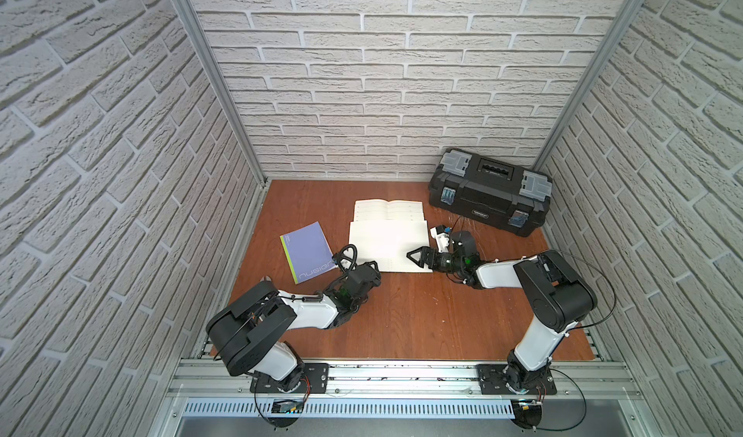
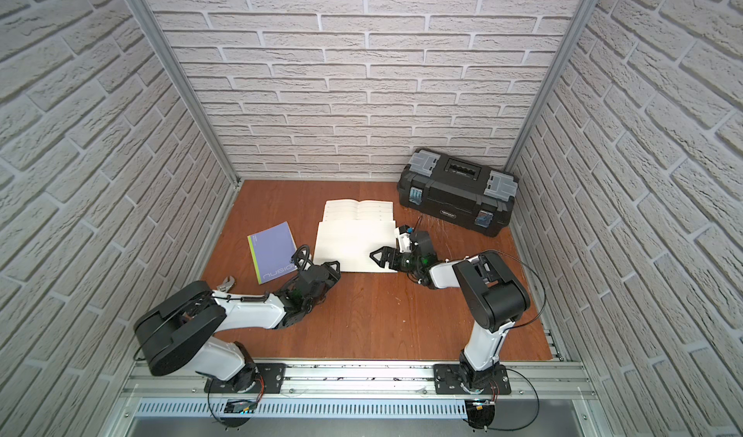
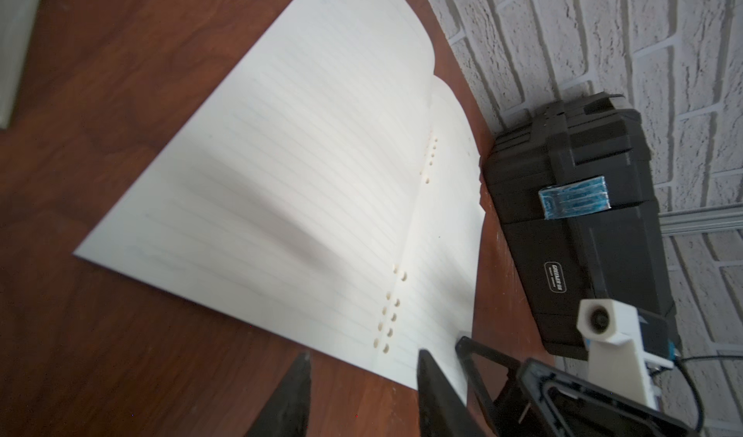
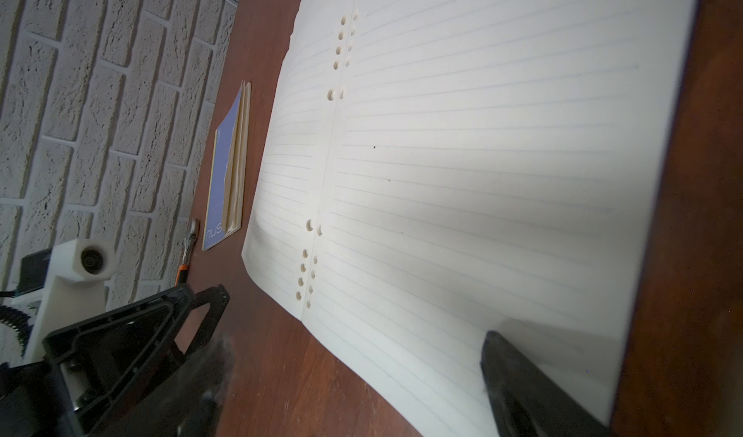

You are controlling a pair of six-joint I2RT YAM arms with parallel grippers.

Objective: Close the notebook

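An open notebook (image 1: 387,239) lies on the table with white lined pages and punched holes along its fold. My left gripper is at its near left edge, its two fingertips apart with nothing between them, over the table just short of the page edge. My right gripper is at the notebook's right side, its fingers apart, one over the page and casting a shadow, with nothing held.
A purple notebook (image 1: 308,251) lies to the left. A black toolbox (image 1: 490,192) stands at the back right. An adjustable wrench (image 4: 185,251) is mostly hidden behind the left arm. The front middle of the table is bare.
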